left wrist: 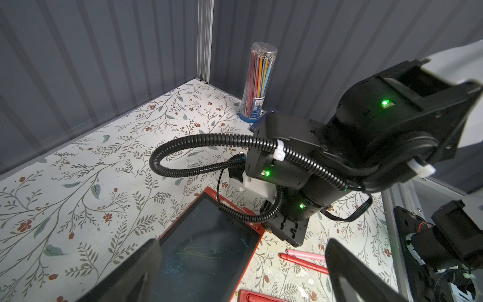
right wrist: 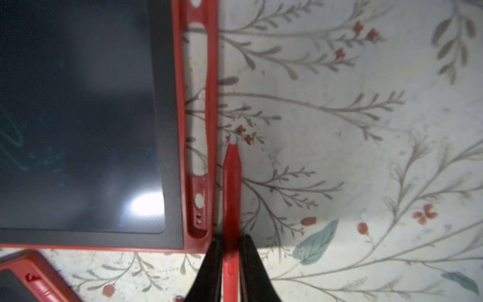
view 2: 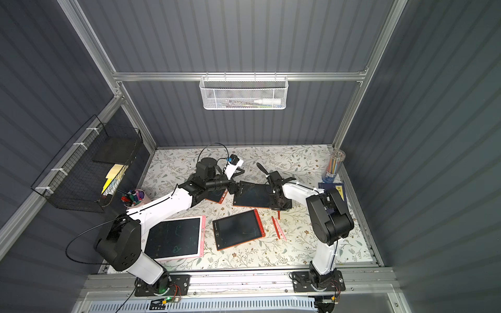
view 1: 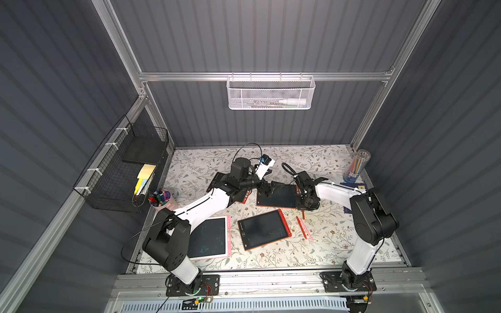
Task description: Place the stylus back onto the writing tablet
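My right gripper is shut on a red stylus [right wrist: 231, 186] at the right edge of the back-middle writing tablet [right wrist: 80, 115], just beside its red stylus slot [right wrist: 196, 191]. The arm hides much of this in the top views. My left gripper stands open above the left part of the back-middle tablet [view 1: 274, 195], nothing seen between its fingers.
A red-edged tablet [view 1: 263, 229] and a pink-edged tablet [view 1: 206, 240] lie at the front. Loose red and pink styluses [view 1: 302, 227] lie right of them. A pencil tube [view 1: 357, 167] stands back right; the back strip of table is fairly clear.
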